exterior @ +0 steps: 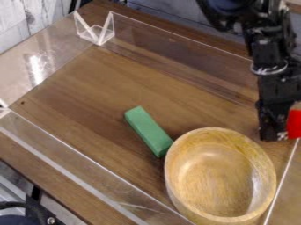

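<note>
A black robot arm comes down from the upper right edge, with its gripper (273, 127) low beside a red object (294, 123) at the right edge, right of and just above the wooden bowl's rim. The fingers are dark and small, and nothing clearly shows between them. A round wooden bowl (220, 176) sits at the lower right. A green block (148, 132) lies just up and left of the bowl.
Clear acrylic walls border the wooden table (106, 88), with a clear bracket (95, 31) at the upper left corner. The table's left and middle are mostly free. Cables show at the lower left, beyond the table.
</note>
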